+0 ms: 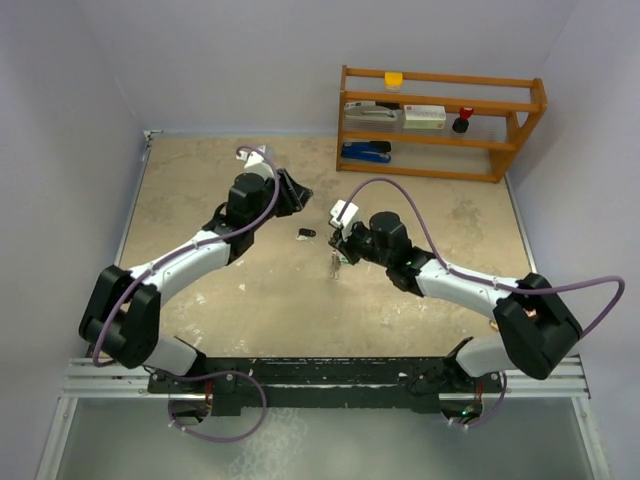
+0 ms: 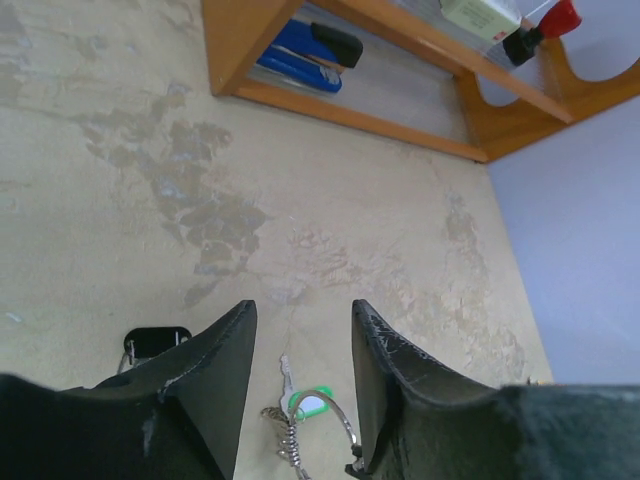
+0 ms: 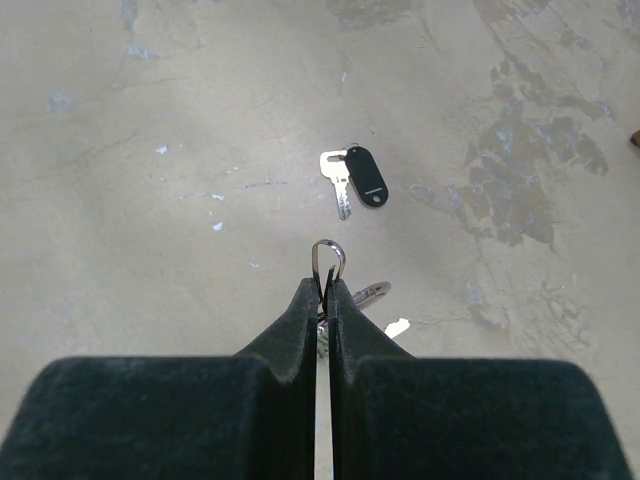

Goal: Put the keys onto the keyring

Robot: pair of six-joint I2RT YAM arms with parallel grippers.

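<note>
My right gripper is shut on a thin metal hoop, the keyring (image 3: 328, 245), whose curved end stands up beyond the fingertips. The keyring (image 2: 325, 398) also shows in the left wrist view, where a green fob (image 2: 312, 402) and a silver key (image 2: 287, 373) appear close behind it; whether they hang from it I cannot tell. A black fob (image 3: 367, 177) with a silver key (image 3: 340, 180) beside it lies on the table. My left gripper is open above the table, up and left of the right one, with nothing between its fingers.
A wooden rack (image 1: 440, 135) stands at the back right, holding a blue stapler (image 1: 366, 152), a white box (image 1: 424, 117) and a red-topped bottle (image 1: 461, 120). Bare table (image 1: 280, 300) lies in front of and left of the grippers.
</note>
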